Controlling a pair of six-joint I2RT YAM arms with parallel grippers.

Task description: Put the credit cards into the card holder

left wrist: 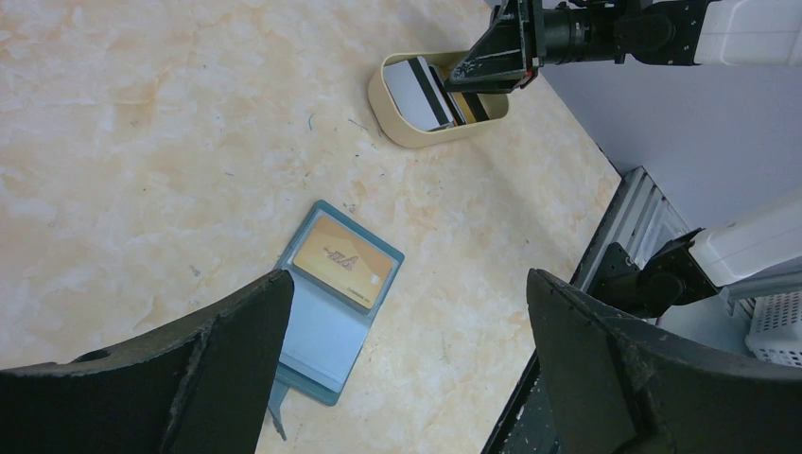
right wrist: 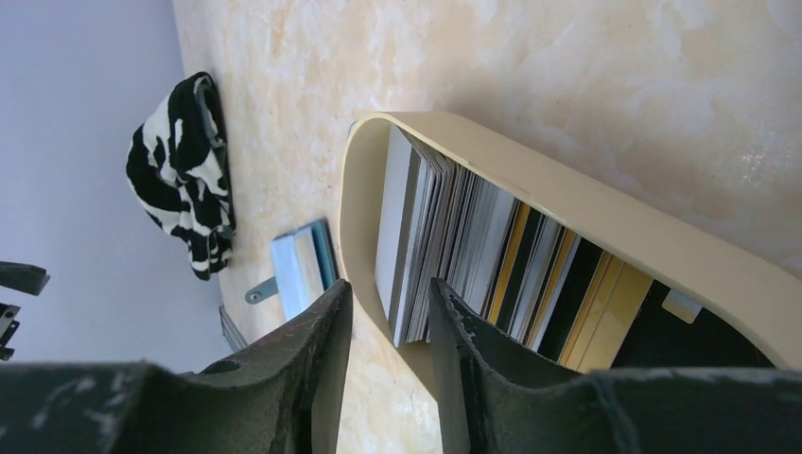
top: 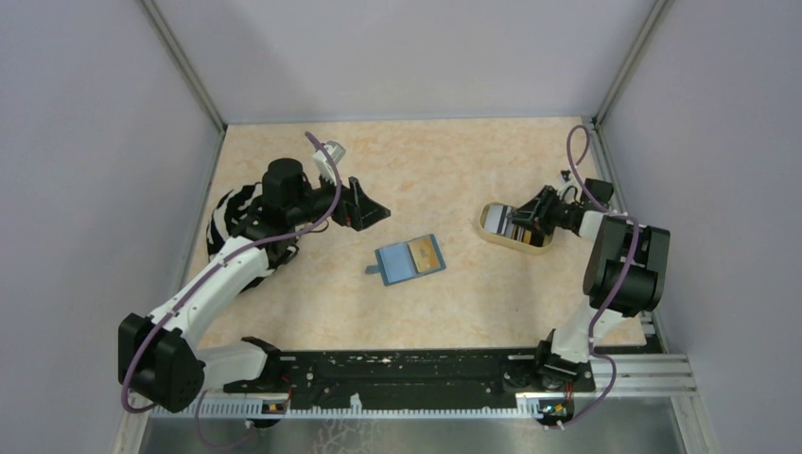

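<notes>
A blue card holder [top: 396, 275] lies open on the table, a gold card [left wrist: 343, 260] on one side and a pale blue panel on the other. To its right stands a beige oval box [right wrist: 567, 189] with a row of credit cards [right wrist: 463, 236] leaning on edge, white and grey ones toward one end, gold and black ones toward the other. My right gripper is at the box, its fingers parted over the white and grey cards, with no card visible between them. My left gripper hangs above the table, wide open and empty.
A black-and-white striped cloth [right wrist: 184, 170] lies by the left arm at the table's left edge. Bare table [top: 454, 161] extends behind the holder and box, and the gap between those two is clear.
</notes>
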